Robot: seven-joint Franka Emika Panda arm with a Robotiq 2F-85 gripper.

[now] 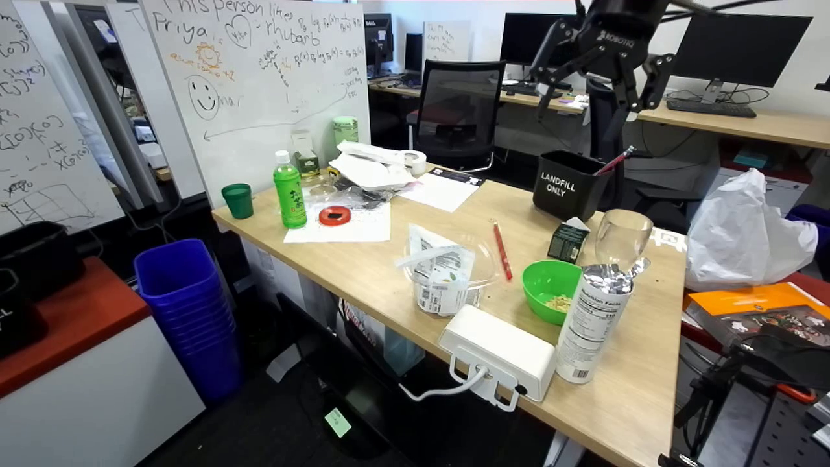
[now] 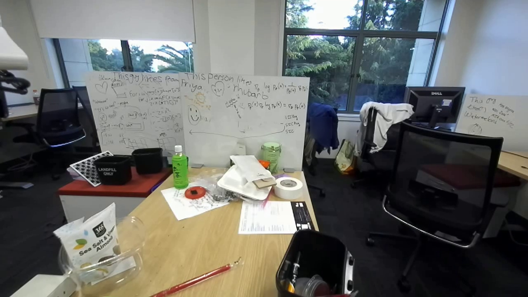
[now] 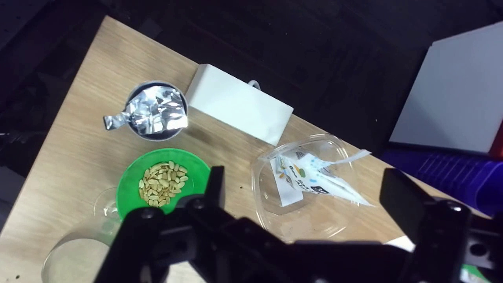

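High above the table's far side, my gripper (image 1: 580, 117) stands open with nothing between its fingers. In the wrist view its dark fingers (image 3: 215, 186) are spread wide over the table. Below them lies a clear plastic container (image 3: 257, 188) holding a white almond packet (image 3: 306, 175). A green bowl (image 3: 200, 167) with nuts (image 3: 162, 183) in it is partly covered by one finger. A foil-topped can (image 3: 158, 111) stands upright past the bowl, and a clear glass (image 1: 622, 237) stands behind the can in the first exterior view.
A white box (image 1: 498, 350) sits at the table's front edge. The black landfill bin (image 1: 572, 185), a small dark box (image 1: 568, 241) and a red pencil (image 1: 502, 250) are farther back. A green bottle (image 1: 289, 194) and a green cup (image 1: 238, 201) stand at the left end.
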